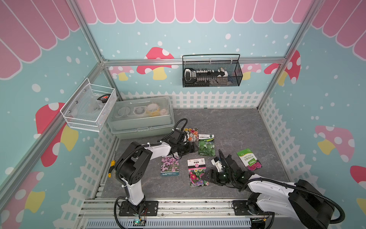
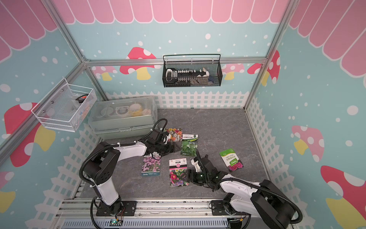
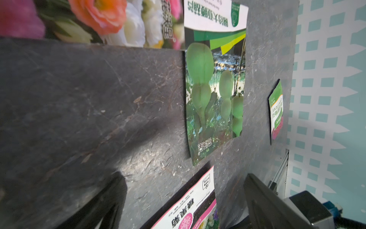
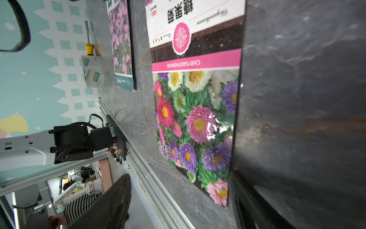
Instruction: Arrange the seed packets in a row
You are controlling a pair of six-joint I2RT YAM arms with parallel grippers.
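Several seed packets lie flat on the grey table. The pink chrysanthemum packet (image 1: 197, 172) is at front centre; my right gripper stands open at its lower right corner, one finger (image 4: 247, 198) beside its edge. Behind it lies the green gourd packet (image 3: 214, 84), whose left edge meets the orange-flower packet (image 3: 110, 22). My left gripper is open over bare table near these, nothing between its fingers. The pink-purple packet (image 1: 170, 166) lies at the left, its top partly under the left arm. A green-and-white packet (image 1: 249, 159) lies tilted at the right.
A pale green lidded box (image 1: 141, 118) fills the back left. A yellow-handled tool (image 1: 111, 168) lies along the left edge. Wire baskets hang on the walls, a black one (image 1: 212, 76) at the back. Back right table is clear.
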